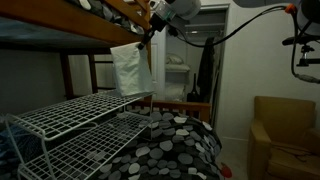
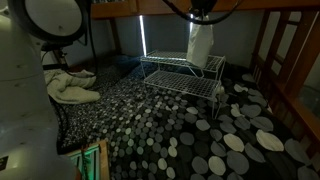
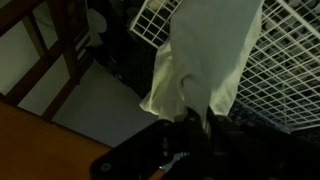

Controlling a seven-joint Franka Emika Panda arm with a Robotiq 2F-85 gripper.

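A white cloth hangs from my gripper, which is shut on its upper part. In exterior view 1 the cloth hangs over the right end of the two-tier white wire rack. Exterior view 2 has the cloth hanging in front of or over the rack; the exact gap cannot be told. Seen from the wrist, the cloth spreads out from between the dark fingers, with the rack's wire grid below it.
A wooden bunk frame overhangs the rack. The rack stands on a bed with a dark, pebble-patterned cover. A brown armchair is off to the right. Both rack shelves look bare.
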